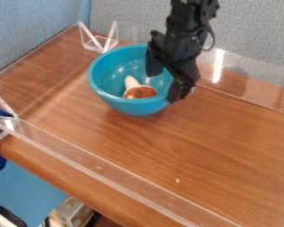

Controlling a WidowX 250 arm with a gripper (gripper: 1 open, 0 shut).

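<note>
A teal bowl (114, 73) sits on the wooden table (180, 168) toward the upper middle. Inside it lies a small object with an orange round part and a pale part, like a toy mushroom (139, 91). My black gripper (170, 82) reaches down from the top at the bowl's right side, its fingers open, apart from the orange object.
Clear plastic walls (245, 89) run along the table's back and front. White frames (99, 40) stand at the back left and left edge. The table's middle and right are clear.
</note>
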